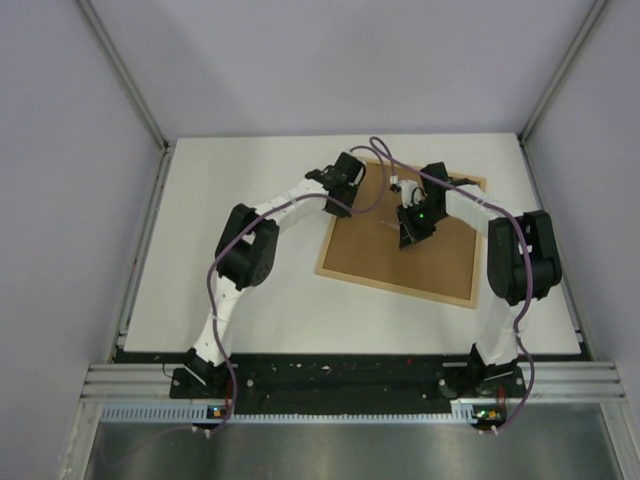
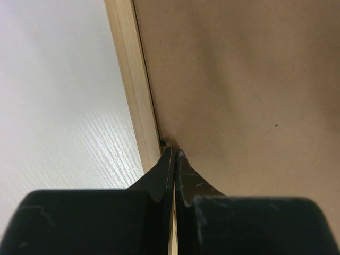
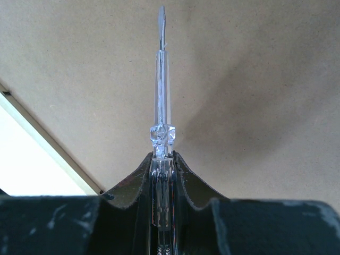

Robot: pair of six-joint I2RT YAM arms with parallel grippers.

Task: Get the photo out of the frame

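The picture frame (image 1: 390,287) lies back-up on the table, a pale wooden rim around a brown backing board (image 1: 380,255). In the left wrist view my left gripper is shut, nothing between its fingers. Its tips meet the inner edge of the wooden rim (image 2: 133,69), right at a small dark tab (image 2: 163,143). A clear-handled screwdriver (image 3: 161,90) is clamped in my right gripper, its flat metal blade pointing away over the board. Whether the blade touches the board I cannot tell. No photo shows; the board covers the inside.
More dark tabs (image 3: 6,93) sit along the rim in the right wrist view. Purple cables (image 1: 372,148) loop above the frame from both arms. White table (image 1: 200,180) is free to the left and in front of the frame.
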